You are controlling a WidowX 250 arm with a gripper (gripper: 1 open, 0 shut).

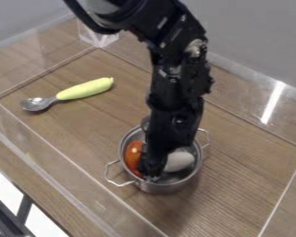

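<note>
My black gripper (154, 157) reaches down into a steel pot (163, 185) with two handles. An orange-red round item (134, 155) sits at the pot's left inside, and a pale, whitish item (180, 160) at its right. The fingers are dark and partly hidden in the pot, so what lies between them is unclear.
A spoon (40, 103) with a yellow-green handle (85, 89) lies on the wooden surface (77, 139) at upper left. A grey wall stands behind. The board right of the pot is clear, and clear plastic edging runs along the left and back.
</note>
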